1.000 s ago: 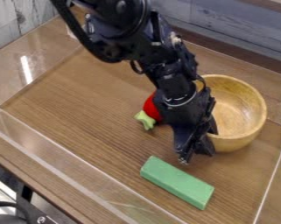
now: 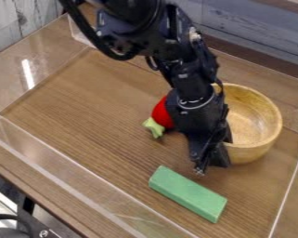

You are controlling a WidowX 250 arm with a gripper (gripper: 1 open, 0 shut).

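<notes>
My black gripper (image 2: 208, 153) reaches down over the left side of a tan bowl (image 2: 256, 116), its fingertips low by the bowl's near-left rim. Its fingers look shut, and whatever is between them is hidden or too dark to tell, possibly the rim. A red object with a pale green end (image 2: 155, 125) lies partly behind the arm, left of the bowl. In front lies a green block (image 2: 187, 193), apart from the gripper.
The wooden table (image 2: 77, 125) is clear across its left part. A light wall stands behind at the top right. A black cable shows at the lower left corner.
</notes>
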